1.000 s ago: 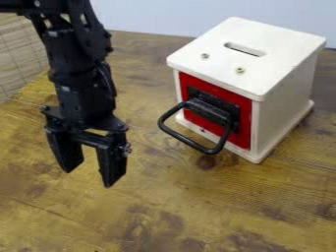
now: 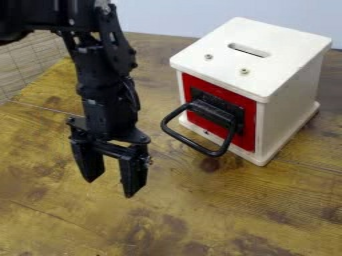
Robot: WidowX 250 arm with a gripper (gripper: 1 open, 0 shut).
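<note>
My black gripper (image 2: 112,172) hangs open over the wooden table at left, fingers pointing down, with nothing between them. To its right stands a white wooden box (image 2: 286,105) with a slot and two round fittings on top and a red front panel (image 2: 249,114). A black U-shaped handle (image 2: 201,144) juts from that panel toward the gripper, apart from it.
The bare wooden table (image 2: 187,215) is clear in front of the box and gripper. A woven mat (image 2: 27,70) lies at the back left, and a pale wall (image 2: 174,15) stands behind.
The arm and open gripper have shifted slightly to the right over the last second. The box and its handle have not moved.
</note>
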